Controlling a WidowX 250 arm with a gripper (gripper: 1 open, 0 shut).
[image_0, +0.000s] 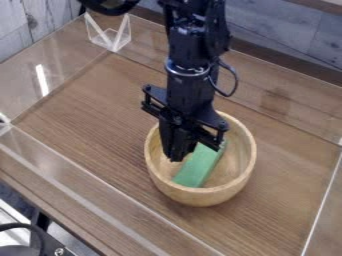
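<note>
A cream round bowl (233, 181) stands on the wooden table in the lower middle, with a green rectangular object (203, 168) lying in it. My black gripper (190, 140) hangs from the top over the bowl's back-left part, its lower parts down near the rim and hiding some of it. Whether it is open or shut, or touches anything, I cannot tell from this view.
The wooden table (80, 110) is clear on the left and right. A clear plastic object (107, 30) stands at the back left. Wooden boards edge the back, and a dark cable shows at the bottom left.
</note>
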